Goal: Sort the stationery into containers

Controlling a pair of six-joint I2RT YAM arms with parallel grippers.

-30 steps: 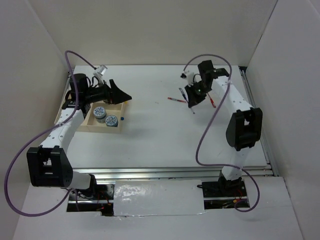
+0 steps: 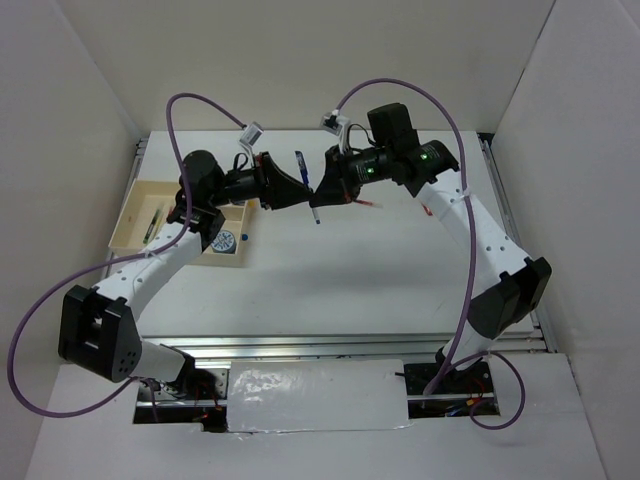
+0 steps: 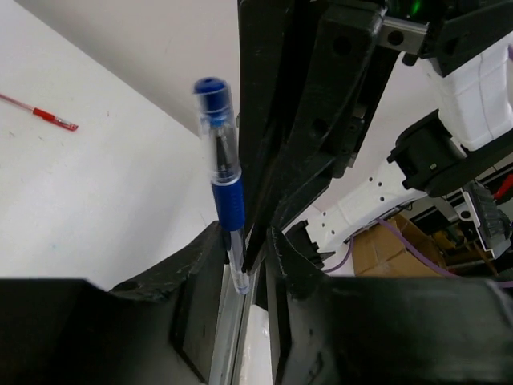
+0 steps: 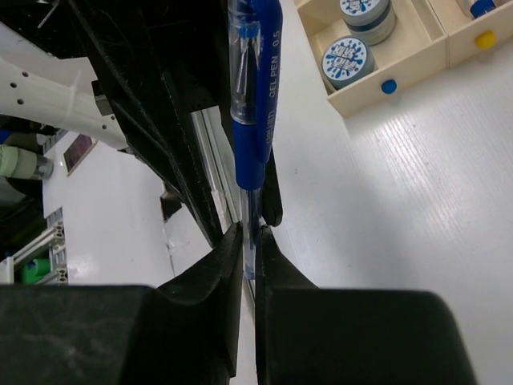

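Observation:
A blue gel pen point(image 2: 303, 172) stands upright between my two grippers, which meet above the middle of the table. My right gripper is shut on its clear lower part. My left gripper has its fingers around the pen's lower part in the left wrist view; whether they press on it I cannot tell. A red pen point(image 3: 54, 119) lies on the table, as does another red item point(image 2: 428, 210) at the right. The cream organiser point(image 2: 130, 230) at the left holds round containers point(image 4: 346, 60), partly hidden by my left arm in the top view.
The white table point(image 2: 330, 280) is clear in its front middle. Walls stand at both sides and the back, and a metal rail point(image 2: 330, 343) runs along the front edge.
My right arm has lifted the blue pen and carried it left to the middle. My left arm has moved right to meet it, its fingers now at the pen.

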